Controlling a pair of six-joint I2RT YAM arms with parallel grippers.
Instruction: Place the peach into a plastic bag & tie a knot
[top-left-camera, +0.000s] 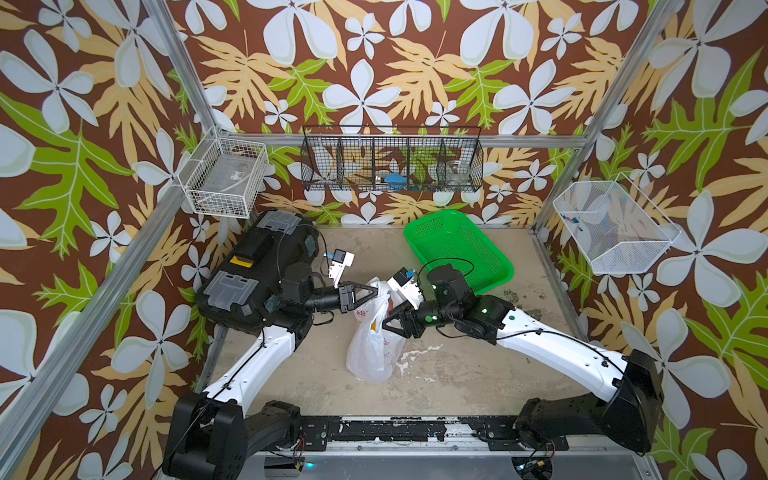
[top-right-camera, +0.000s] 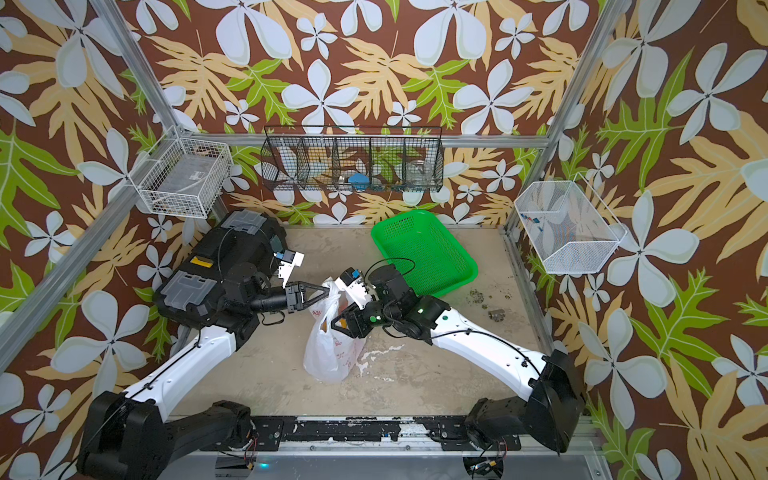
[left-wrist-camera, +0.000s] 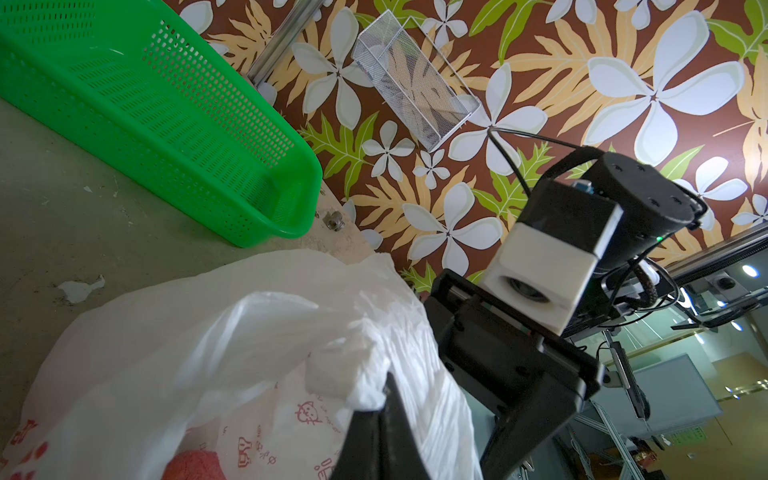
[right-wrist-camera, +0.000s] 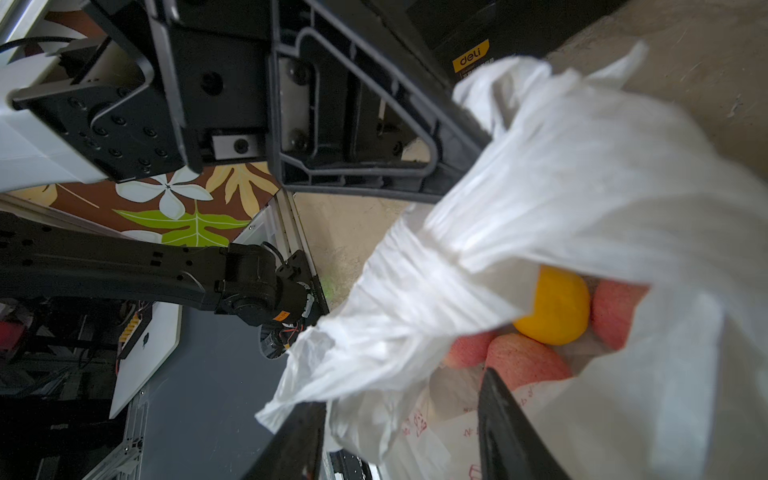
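A white printed plastic bag (top-left-camera: 368, 352) stands on the table, with red peaches (right-wrist-camera: 524, 364) and a yellow fruit (right-wrist-camera: 552, 308) seen inside through its opening in the right wrist view. My left gripper (top-left-camera: 373, 289) is shut on the bag's gathered, twisted top, holding it upright. My right gripper is open beside that top, a loose twisted end of white plastic hanging between or just beyond its fingers.
A green basket (top-left-camera: 456, 248) lies behind at the right, and a black toolbox (top-left-camera: 248, 272) at the left. Wire baskets hang on the walls. The front table is mostly clear.
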